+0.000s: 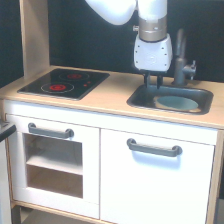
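Note:
The white robot arm reaches down from the top of the camera view, its gripper (153, 78) over the left part of the black sink (197, 99). The fingertips are small and dark against the basin, and whether they are apart or closed is hard to tell. A teal shape (177, 103) shows low inside the sink, apparently the pot sunk into the basin, its oval plainly visible.
A black cooktop (60, 84) with two red rings sits on the left of the wooden counter (118, 90). A dark faucet (181, 60) stands behind the sink. White cabinet doors (155, 175) with dark handles are below.

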